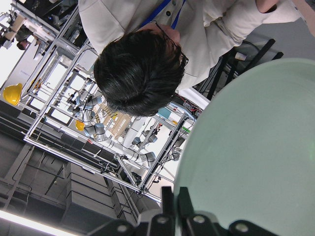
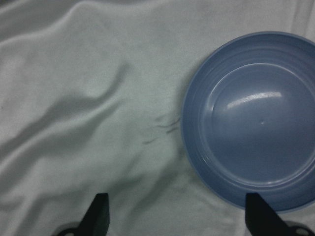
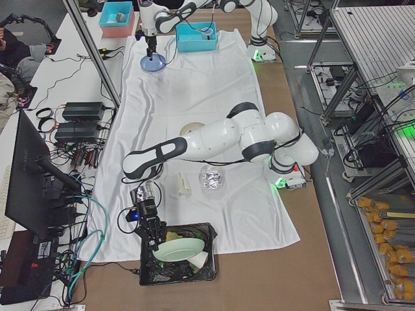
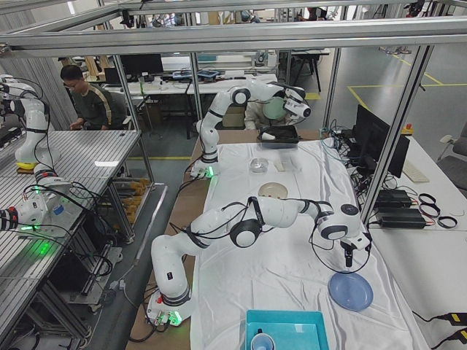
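Observation:
A pale green plate (image 3: 180,250) is raised over a black bin (image 3: 208,272), its rim between the fingers of my left gripper, which is shut on it; it fills the right of the left wrist view. My right gripper is open above the white cloth, just beside and over a blue plate (image 2: 261,128), with nothing between its fingers. In the camera right view that blue plate (image 4: 350,292) lies below the right gripper (image 4: 348,259).
A turquoise bin (image 4: 286,324) holds a cup (image 4: 263,343). A beige plate (image 4: 273,189) and a clear crinkled item (image 3: 212,178) lie mid-cloth. A monitor (image 3: 32,181) and cables line one side. A person (image 1: 138,69) is near the left gripper.

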